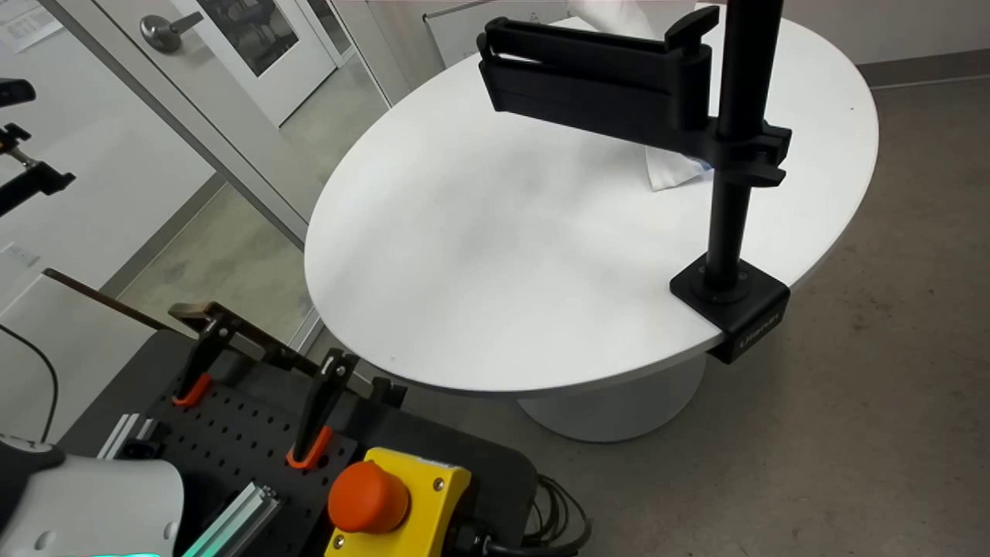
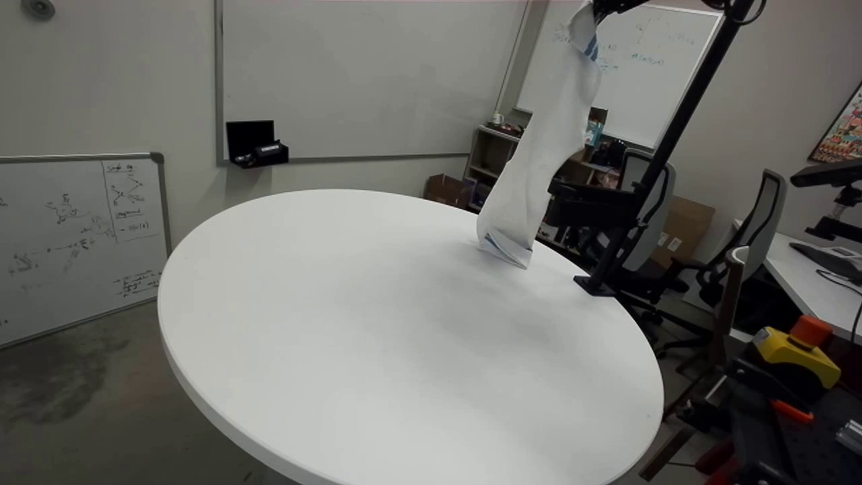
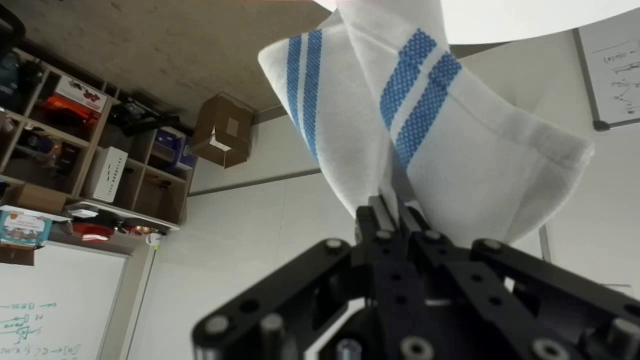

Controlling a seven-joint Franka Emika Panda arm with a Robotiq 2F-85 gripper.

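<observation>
A white towel with blue stripes hangs in a long strip above the round white table, its lower end touching or almost touching the tabletop. In the wrist view my gripper is shut on the towel, with cloth spreading out on both sides of the fingers. At the top of exterior view 2 the gripper shows only in part, at the towel's upper end. From exterior view 1 just a lower corner of the towel and a piece at the top edge show; the black mount hides the middle.
The black mount with a bracket arm is clamped to the table's edge and rises close to the towel. Most of the tabletop is bare. A yellow box with a red button sits on the dark cart beside the table.
</observation>
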